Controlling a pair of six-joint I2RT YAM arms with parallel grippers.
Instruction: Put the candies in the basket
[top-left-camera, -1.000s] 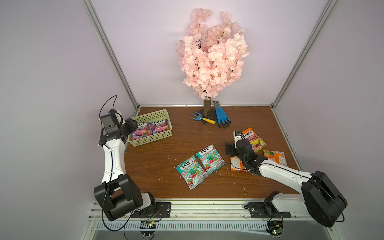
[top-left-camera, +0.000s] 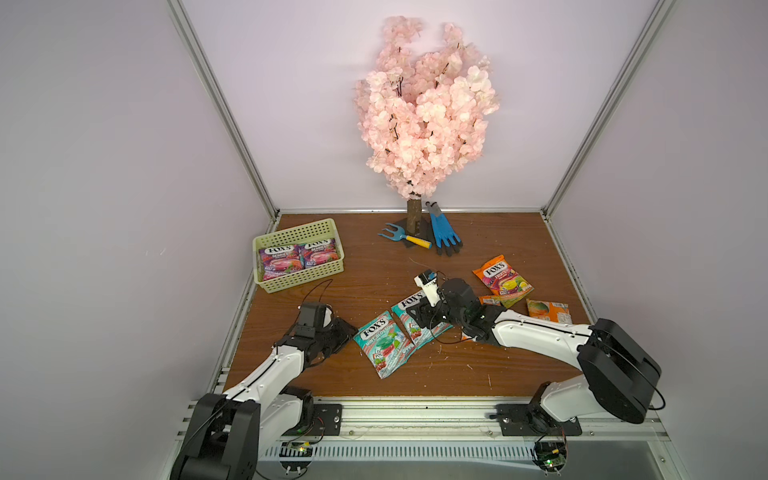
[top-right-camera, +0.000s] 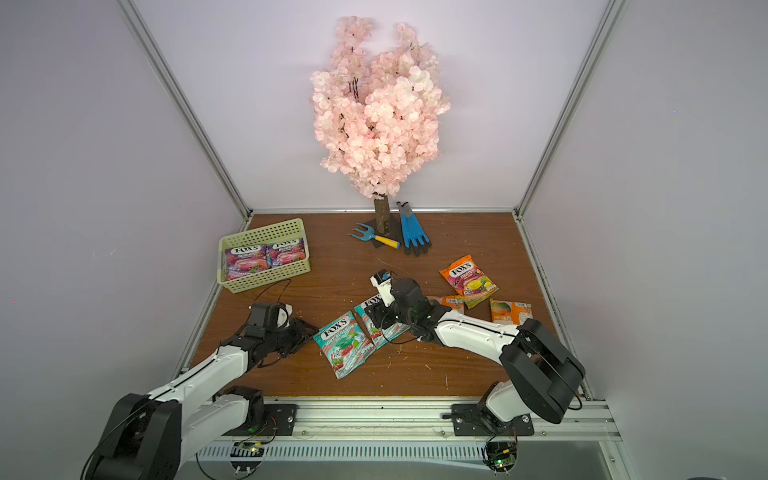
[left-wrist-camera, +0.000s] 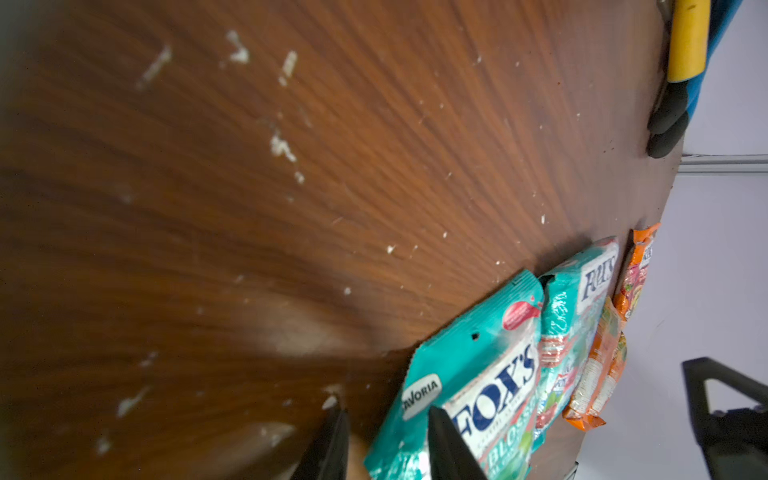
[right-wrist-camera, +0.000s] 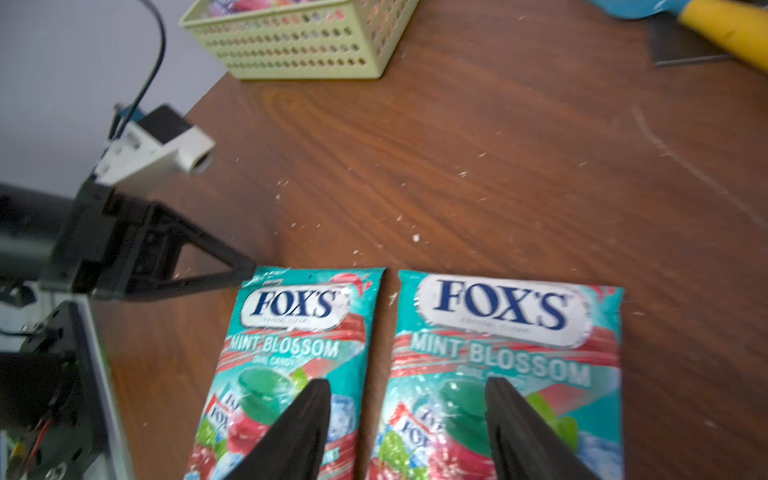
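Observation:
Two teal mint candy bags lie side by side: the left teal bag (top-left-camera: 385, 345) and the right teal bag (right-wrist-camera: 504, 368). My left gripper is partly open at the left bag's upper left corner. Its fingers are apart, and I cannot tell whether they touch the bag. Over the right teal bag is my right gripper, open with nothing held, its fingers (right-wrist-camera: 308, 420) spread over the bags. At the left back, the green basket (top-left-camera: 304, 280) holds two purple candy bags (top-left-camera: 281, 260).
On the right lie an orange-red candy bag (top-left-camera: 502, 278) and an orange packet (top-left-camera: 549, 312), with another orange packet (top-right-camera: 452, 302) partly behind the right arm. Blue gloves (top-left-camera: 445, 230), a garden fork (top-left-camera: 404, 235) and a blossom tree (top-left-camera: 424, 120) stand at the back.
My left gripper has come from the basket's left side down and right to the left teal bag. The right gripper has moved left from the orange packets over the right teal bag.

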